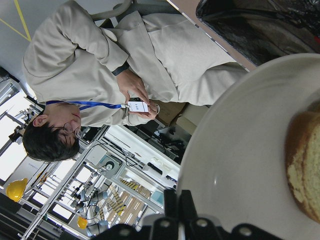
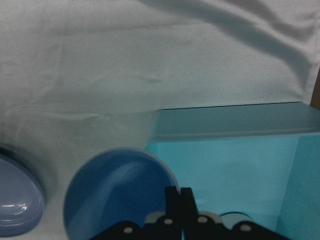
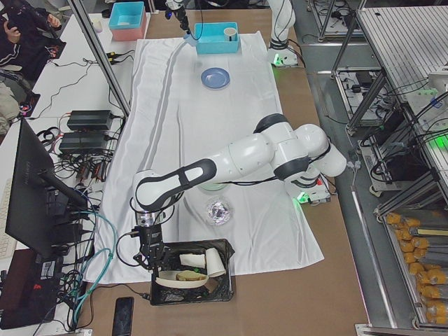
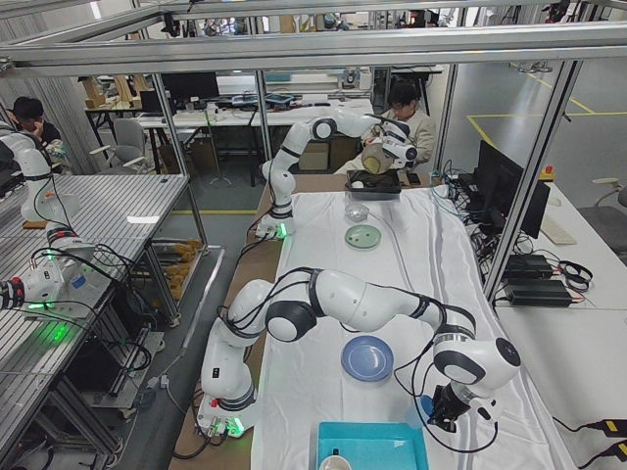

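Observation:
My left gripper (image 3: 152, 255), over the black-lined bin (image 3: 161, 297), is shut on the rim of a cream plate (image 1: 235, 150), which is tilted and carries a slice of bread (image 1: 302, 165). At the far end, my right gripper is shut on the rim of a blue cup (image 2: 117, 190), beside the turquoise box (image 4: 372, 436). A light cup (image 4: 335, 462) stands inside that box. A blue plate (image 4: 367, 360) lies on the white cloth near the right arm.
A green plate (image 4: 362, 236) and a clear crumpled item (image 3: 218, 211) lie on the cloth near the bin. The cloth's middle is largely clear. A monitor (image 3: 31, 196) and cables border the table.

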